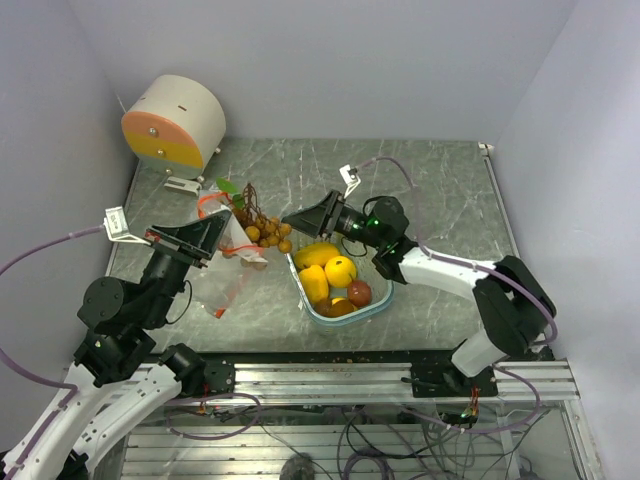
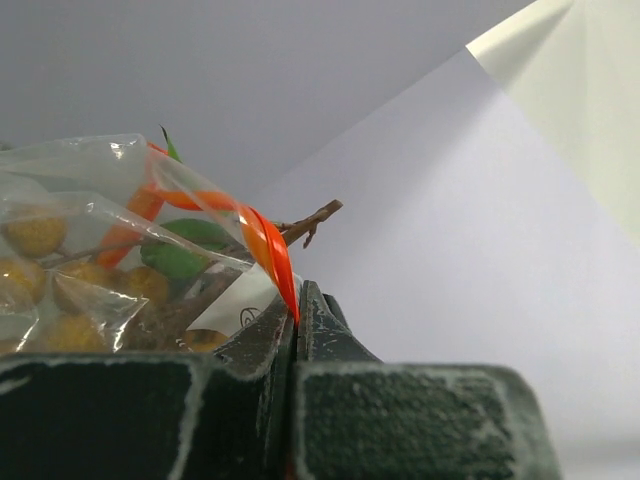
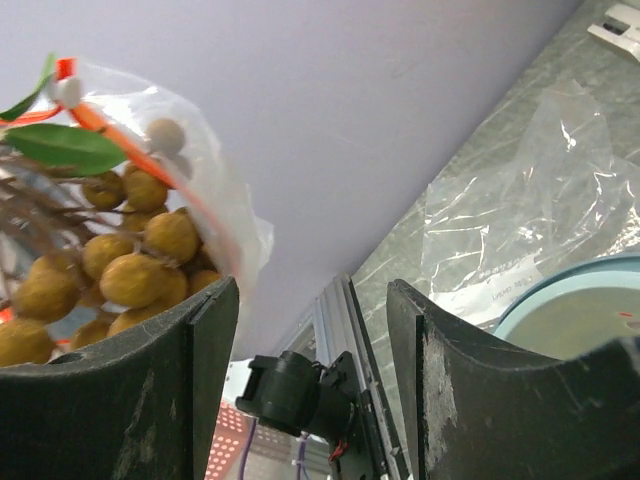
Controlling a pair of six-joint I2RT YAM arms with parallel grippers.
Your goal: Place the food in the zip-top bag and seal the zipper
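Note:
My left gripper (image 1: 215,230) is shut on the clear zip bag with its orange zipper (image 2: 262,240), raised left of the food container. A branch of longan fruit (image 1: 265,230) with green leaves (image 3: 65,148) rests in and over the bag's mouth, some fruits seen through the plastic (image 2: 35,232). My right gripper (image 1: 300,222) hangs open just right of the fruit bunch, above the container; in the right wrist view nothing is between its fingers.
A blue-rimmed container (image 1: 370,310) holds yellow and red fruit. A cream rounded box with orange and yellow front (image 1: 172,125) stands at back left. The counter's back and right are otherwise clear.

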